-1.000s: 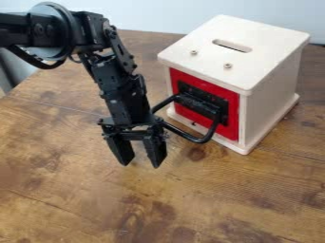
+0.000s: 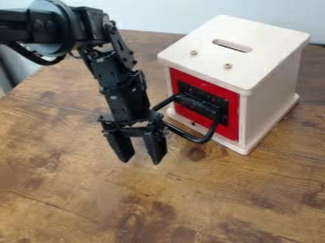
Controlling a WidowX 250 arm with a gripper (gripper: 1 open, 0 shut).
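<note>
A pale wooden box (image 2: pixel 267 85) with a slotted, sloping top stands on the table at the right. Its front is a red panel (image 2: pixel 185 71) with a black latch plate and a black looped handle (image 2: pixel 197 138) sticking out toward the arm. My black gripper (image 2: pixel 139 145) hangs downward left of the handle, its two fingers apart with nothing between them.
The brown wooden table (image 2: pixel 76 199) is clear in front of and left of the box. A white wall shows beyond the table's back edge at the upper left.
The gripper has shifted slightly since a second ago, its fingers still about as far apart. It is almost exactly where it was a second ago. The box is unchanged.
</note>
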